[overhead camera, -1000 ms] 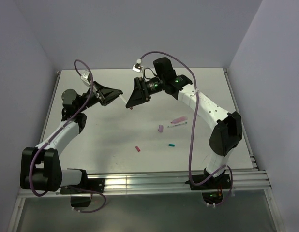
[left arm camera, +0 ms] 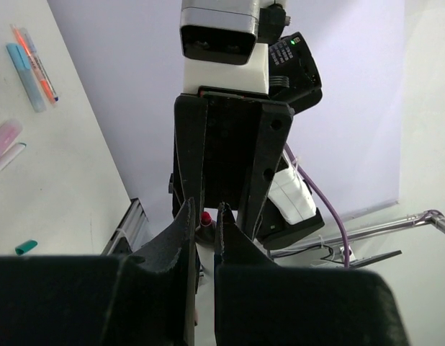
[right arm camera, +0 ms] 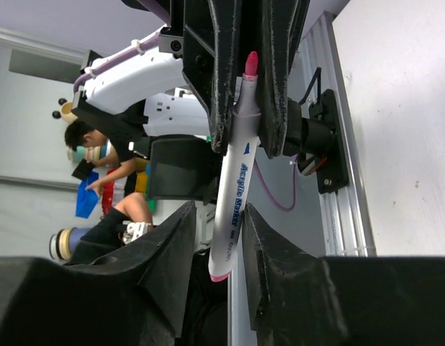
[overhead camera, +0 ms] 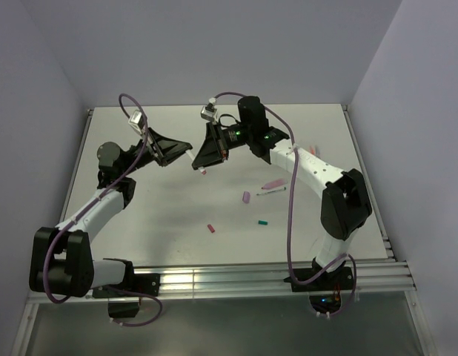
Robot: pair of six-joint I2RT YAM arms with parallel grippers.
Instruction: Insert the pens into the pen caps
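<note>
A white marker (right arm camera: pixel 234 191) with a bare red tip and a pink butt end hangs tilted in the right wrist view. My left gripper is shut on it near the tip end. The right gripper has its fingers (right arm camera: pixel 168 249) on either side of the marker's lower part, part open; contact is unclear. From the left wrist view, only the red tip (left arm camera: pixel 206 218) shows between the left fingers. On the table lie a small red cap (overhead camera: pixel 211 228) and a green cap (overhead camera: pixel 262 222).
A purple piece (overhead camera: pixel 246 197), a pink marker (overhead camera: pixel 273 184) and a white pen (overhead camera: pixel 271 191) lie right of centre. Further pens, including a blue one (left arm camera: pixel 26 76), lie at the table's far right. The left of the table (overhead camera: pixel 162 215) is clear.
The right gripper has shifted slightly to the front and left in the top view, close to the left one. More of a pinkish end shows below it. The left arm has edged right.
</note>
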